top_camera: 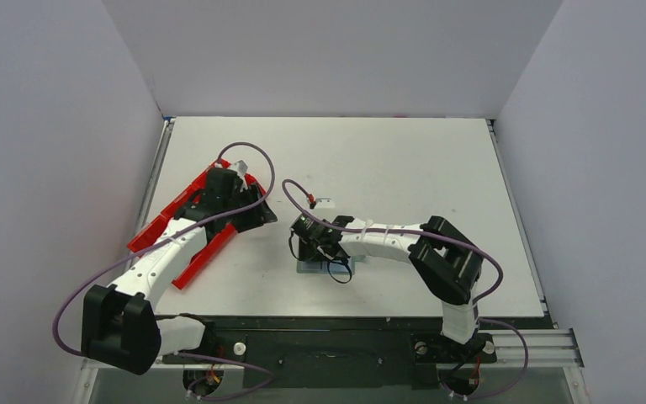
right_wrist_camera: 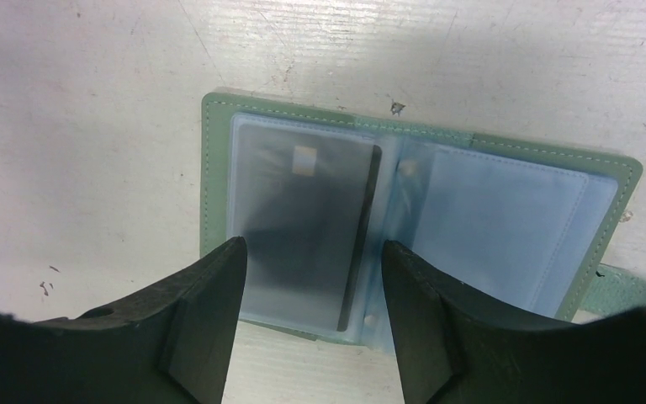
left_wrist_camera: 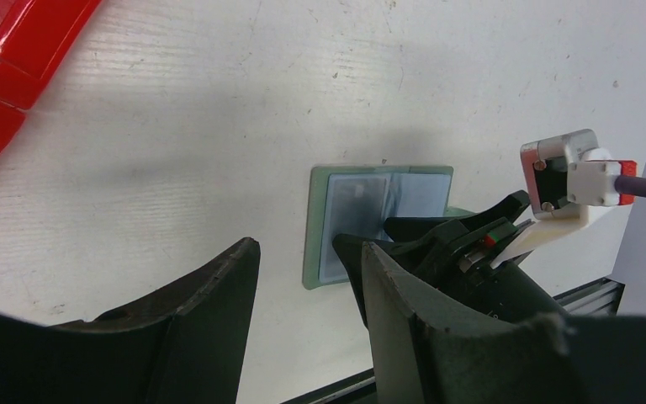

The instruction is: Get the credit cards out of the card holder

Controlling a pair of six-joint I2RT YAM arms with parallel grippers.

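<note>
The card holder [right_wrist_camera: 210,181] lies unfolded on the table, green-edged with clear pockets. A black card [right_wrist_camera: 303,210] with a small pale square sits in its left pocket, looking grey through the cloudy plastic except for its bare edge. In the right wrist view, the right pocket [right_wrist_camera: 509,223] looks pale blue; whether it holds a card I cannot tell. My right gripper is over the left pocket, its fingers part open on either side of the card, gripping nothing. My left gripper stands open and empty, left of the holder, near the red tray.
A red tray [top_camera: 206,257] with compartments stands on the table's left side, partly under my left arm. The back and right of the white table [top_camera: 404,160] are clear. In the left wrist view, the right arm covers part of the holder.
</note>
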